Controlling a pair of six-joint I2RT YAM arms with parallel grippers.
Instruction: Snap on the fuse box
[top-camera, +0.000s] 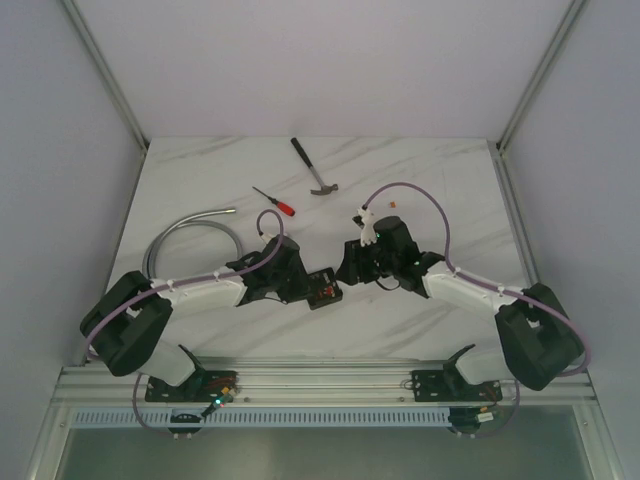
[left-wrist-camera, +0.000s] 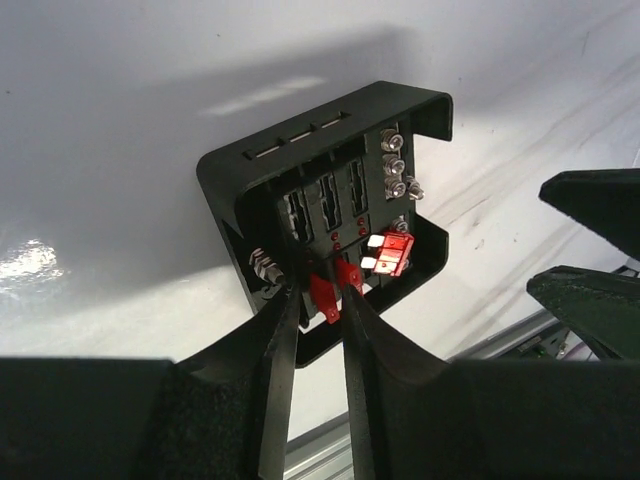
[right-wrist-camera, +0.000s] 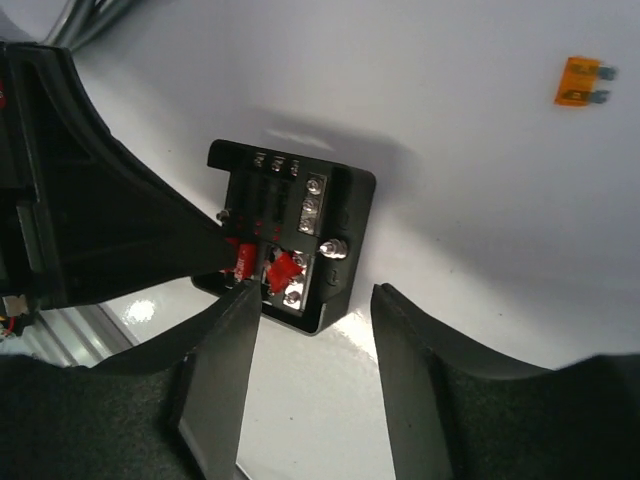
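Note:
The black fuse box (top-camera: 324, 289) lies on the white table between both arms. It holds red fuses, one pale-pronged red fuse (left-wrist-camera: 391, 252) sitting askew near its screws. My left gripper (top-camera: 298, 288) is over the box's left part; in the left wrist view its fingertips (left-wrist-camera: 365, 320) are close together at the red fuses, and I cannot tell whether anything is between them. My right gripper (top-camera: 350, 265) hovers at the box's right; in the right wrist view its fingers (right-wrist-camera: 410, 390) stand part open above the box, with nothing seen between them.
An orange fuse (right-wrist-camera: 578, 82) lies apart on the table. A hammer (top-camera: 314, 165), a screwdriver (top-camera: 284, 206) and a coiled grey hose (top-camera: 158, 243) lie behind and left. The back and right of the table are mostly clear.

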